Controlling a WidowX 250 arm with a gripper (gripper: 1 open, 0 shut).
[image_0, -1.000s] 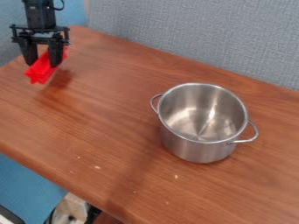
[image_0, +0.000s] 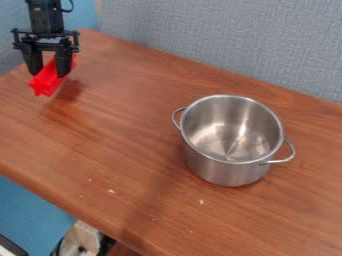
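My black gripper (image_0: 48, 58) is at the upper left of the camera view, shut on a red object (image_0: 48, 82) held tilted at the left end of the wooden table (image_0: 140, 120), with a shadow beside it. A steel pot (image_0: 230, 150) with two side handles stands on the right part of the table, well apart from the gripper; its inside looks empty.
The middle and front of the table are clear. A grey padded wall (image_0: 227, 40) runs along the back edge. Past the left edge lies a blue surface (image_0: 34, 215), with some unclear items at the bottom left corner.
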